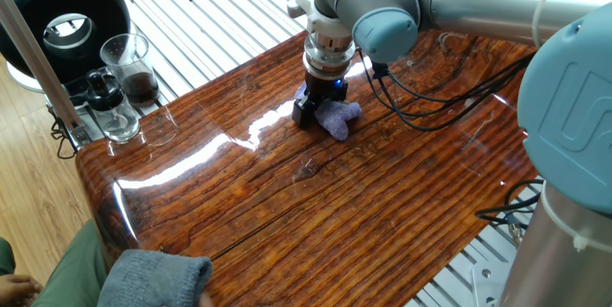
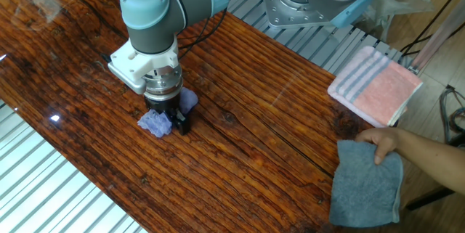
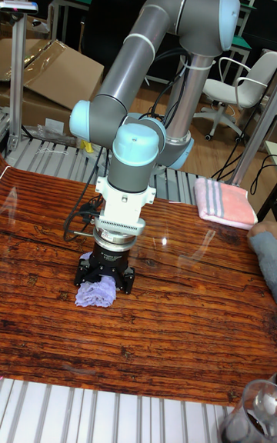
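A crumpled purple cloth (image 3: pixel 97 293) lies on the dark wooden table (image 3: pixel 188 336) beneath the arm. My gripper (image 3: pixel 104 284) points straight down over it, its black fingers low at the table surface. In exterior view 3 the fingers stand wide apart, with cloth between and below them. Bunches of the cloth (image 2: pixel 155 123) stick out on two sides of the gripper in exterior view 2. From exterior view 1 the cloth (image 1: pixel 338 119) bulges out to the right of the fingers, and the gripper hides its middle.
A person's hand holds a grey cloth (image 2: pixel 367 184) at one table end, near a folded pink and grey towel (image 2: pixel 378 84). A lidded glass jar (image 1: pixel 113 111) and a glass with dark contents (image 1: pixel 134 73) stand at the table's corner. Much of the tabletop is bare.
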